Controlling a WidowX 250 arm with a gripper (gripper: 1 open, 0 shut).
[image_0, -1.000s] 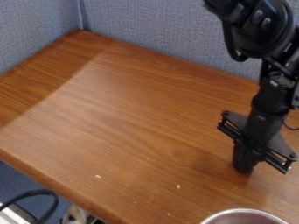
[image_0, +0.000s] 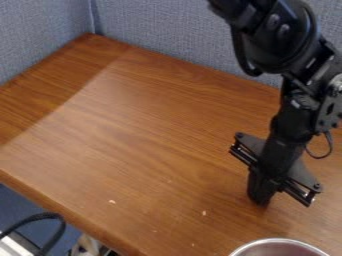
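Observation:
The black robot arm reaches down from the top right to the wooden table (image_0: 120, 120). My gripper (image_0: 262, 188) is low at the right side, its tip at or very near the tabletop. Whether it is open or shut, and whether anything is between its fingers, is too dark to tell.
A pale bowl-like container (image_0: 278, 249) is cut off at the bottom edge, in front of the gripper. The left and middle of the table are clear. Grey panels line the back. Cables lie beyond the table's front left edge.
The arm and gripper have shifted a little to the left over the last second, staying low near the tabletop.

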